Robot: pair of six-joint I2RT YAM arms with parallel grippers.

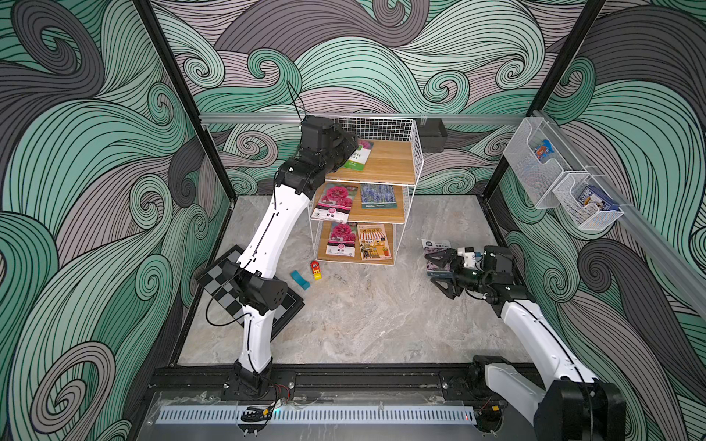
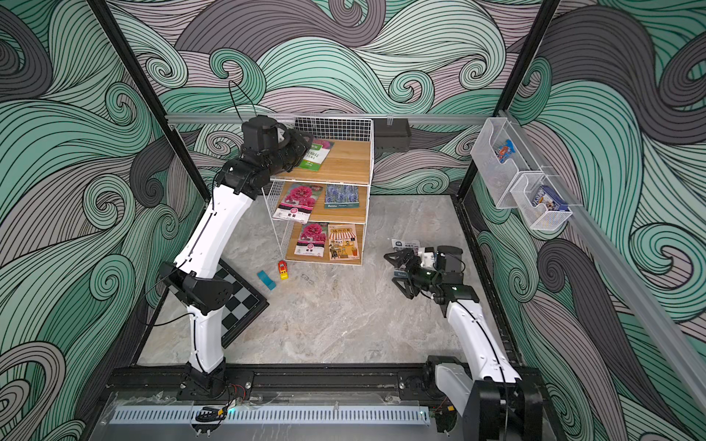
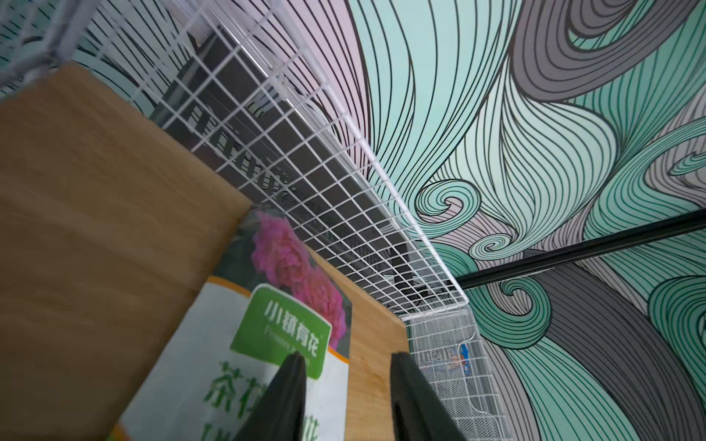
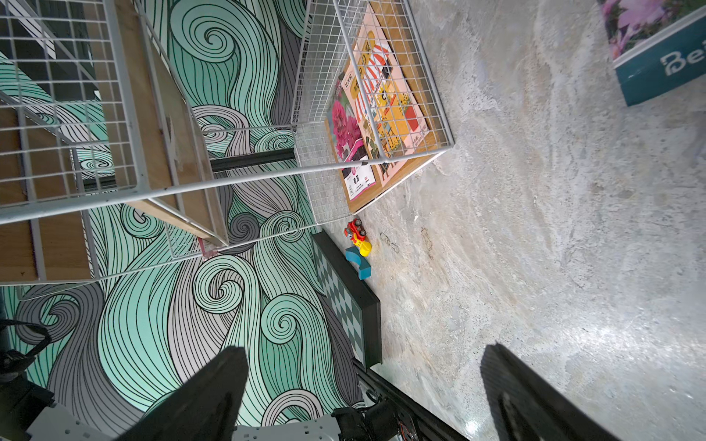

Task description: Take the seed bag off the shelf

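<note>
A white wire shelf with three wooden boards (image 1: 389, 165) holds seed bags. On the top board lies a green-and-white bag with pink flowers (image 3: 272, 345), also seen in the top left view (image 1: 356, 158). My left gripper hangs over it, its two fingers apart with nothing visible between them. Pink flower bags (image 1: 334, 205) and a blue flower bag (image 1: 378, 195) lie on the middle board; more bags lie on the bottom one. My right gripper stands open low at the right, near a bag (image 4: 654, 44) on the floor.
A checkered board (image 2: 239, 301), a toy car (image 2: 282, 269) and a blue block (image 2: 266, 279) lie at the left. Two wire baskets (image 1: 533, 161) hang on the right wall. The floor in front of the shelf has the toy car and the blue block on it.
</note>
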